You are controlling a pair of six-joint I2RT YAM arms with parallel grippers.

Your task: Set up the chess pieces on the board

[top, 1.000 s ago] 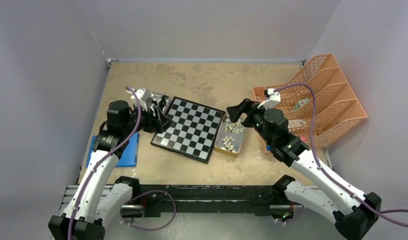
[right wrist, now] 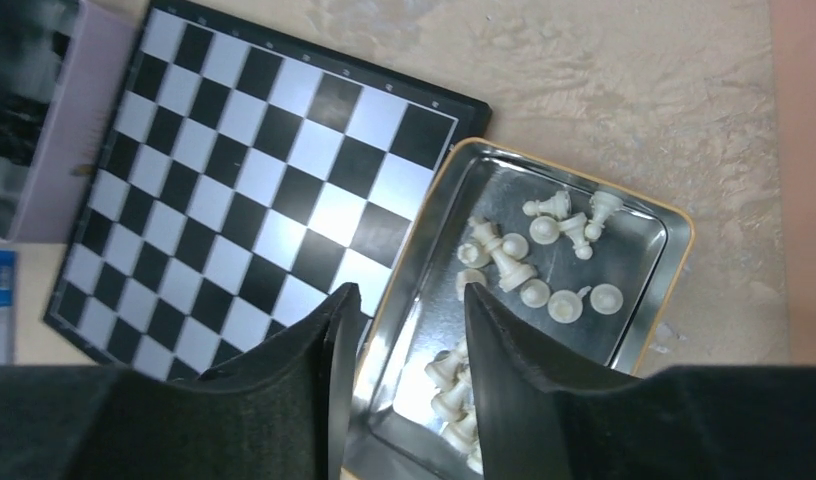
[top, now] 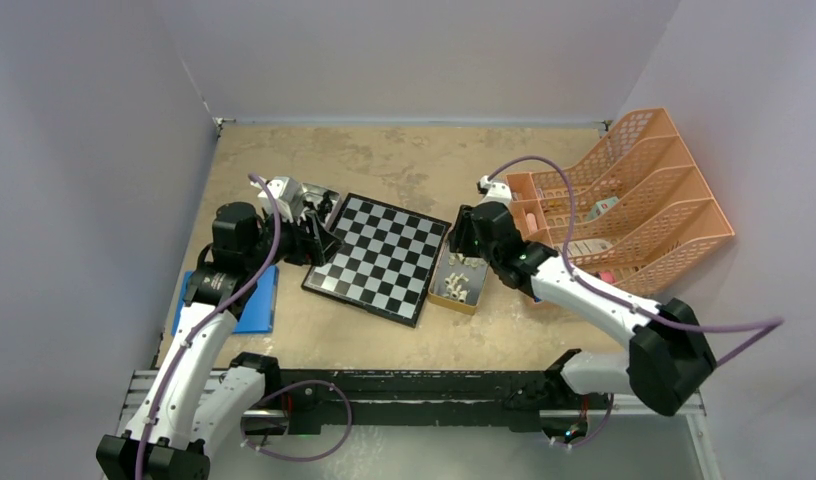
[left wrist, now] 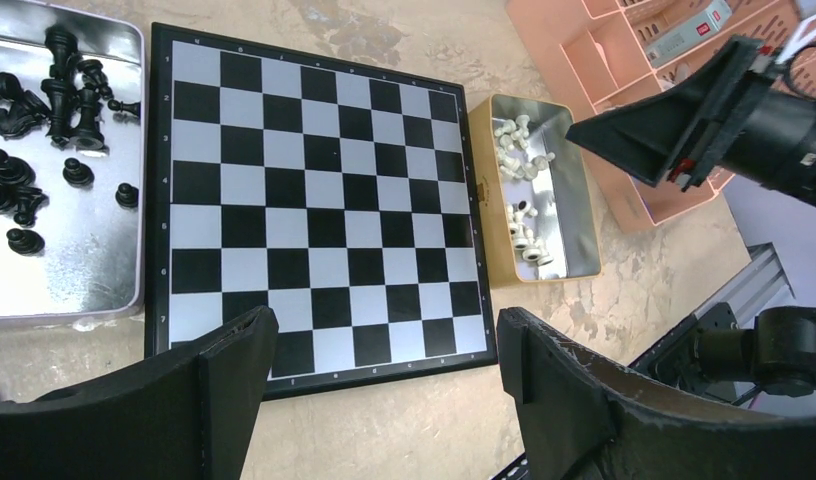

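Note:
The chessboard (top: 376, 256) lies bare at the middle of the table, turned at an angle. To its right, a tray (left wrist: 581, 200) with a yellowish rim holds loose white pieces (right wrist: 504, 258). Black pieces (left wrist: 60, 90) stand and lie in a silver tray (left wrist: 84, 262) left of the board. Over the board's left side, my left gripper is open and empty, its fingers wide apart. My right gripper is above the white pieces' tray, its fingers part open, with no piece visibly gripped between them.
An orange tiered rack (top: 644, 195) stands at the right, close to my right arm. A blue object (top: 256, 303) lies under my left arm. Behind the board the table (top: 404, 160) is clear.
My right arm has swung, its wrist shifting left and turning over the white pieces' tray. The left arm and the board have stayed still.

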